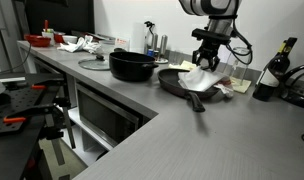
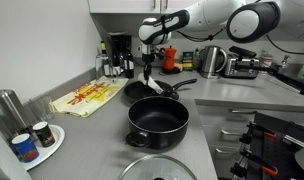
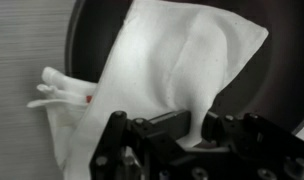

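A white cloth [image 3: 177,55] hangs from my gripper, whose fingers are shut with the cloth pinched between them. In exterior view 1 the gripper [image 1: 208,64] is above the black frying pan [image 1: 172,82], and the cloth [image 1: 200,79] drapes down over the pan's right part near its handle [image 1: 196,102]. From the wrist, the pan [image 3: 272,75] shows dark beneath the cloth. A second bunched piece of white cloth [image 3: 60,108] with a small red mark lies past the pan's rim.
A deep black pot [image 1: 132,66] stands left of the pan, with a glass lid [image 1: 94,64] beyond it. Dark bottles [image 1: 282,60] and a dark container [image 1: 265,87] stand behind to the right. The counter's front right is clear.
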